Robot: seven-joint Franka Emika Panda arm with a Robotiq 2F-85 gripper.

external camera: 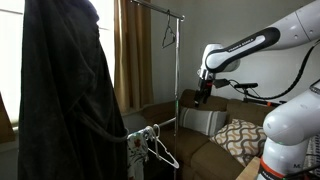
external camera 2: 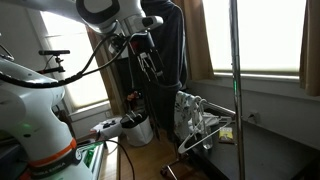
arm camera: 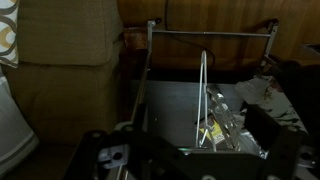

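Note:
My gripper (external camera: pixel 203 97) hangs in the air from the white arm, pointing down, to the right of the metal rack pole. In exterior view 2 the dark gripper (external camera 2: pixel 154 74) is above and left of a white hanger (external camera 2: pixel 208 128). Its dark fingers (arm camera: pixel 118 153) stand apart along the bottom of the wrist view, and I see nothing held between them. The white hanger (external camera: pixel 163 151) is on the low rack, beside a patterned cloth (external camera: pixel 137 154). Seen from the wrist, the hanger (arm camera: pixel 203 85) runs as a thin white line below the gripper.
A tall metal pole (external camera: pixel 177 85) rises near the gripper, with a black hanger (external camera: pixel 168 38) high on its rail. Dark clothing (external camera: pixel 70 100) fills the left. Behind stands a brown sofa (external camera: pixel 205 154) with a patterned pillow (external camera: pixel 240 137). A dark platform (external camera 2: pixel 265 148) lies under the rack.

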